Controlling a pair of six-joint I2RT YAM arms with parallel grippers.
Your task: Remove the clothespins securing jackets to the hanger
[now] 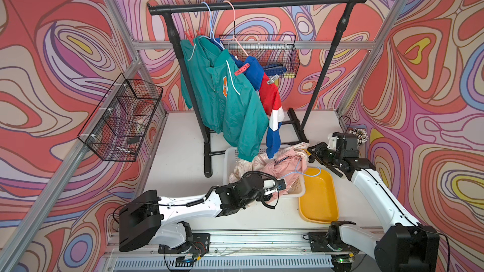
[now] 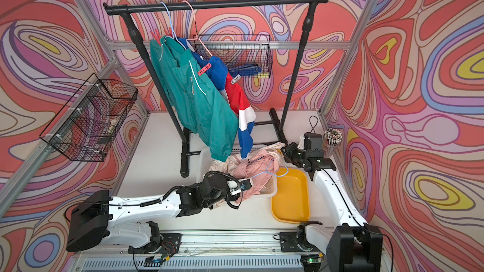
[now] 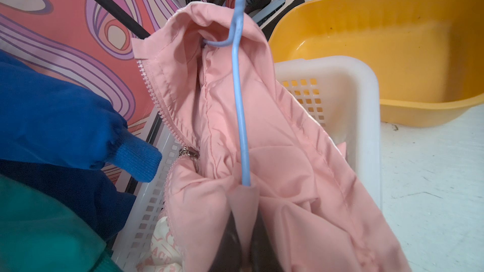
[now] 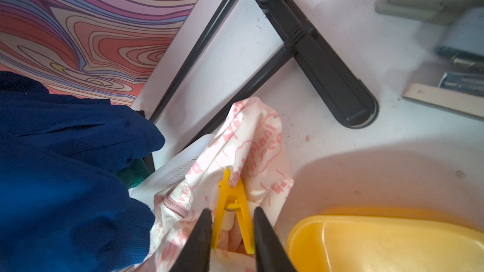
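A yellow clothespin (image 4: pixel 233 206) is clipped on the white jacket with pink print (image 4: pixel 264 146), its handles spread towards me. My right gripper is part open, one finger on either side of those handles; whether they touch is hard to tell. The pink jacket (image 3: pixel 282 171) lies over the white basket (image 3: pixel 363 115), a light-blue hanger (image 3: pixel 241 110) reaching into it. My left gripper is shut on a fold of pink cloth around the hanger's end. Red clothespins (image 1: pixel 242 69) and a grey one (image 1: pixel 272 79) are on the hanging jackets.
Teal (image 1: pixel 247 105) and blue-red-white jackets (image 1: pixel 270 100) hang from the black rack (image 1: pixel 262 5), reaching down to the basket. An orange tray (image 1: pixel 318 196) stands right of the basket. The rack's foot (image 4: pixel 332 75) lies close behind the clothespin.
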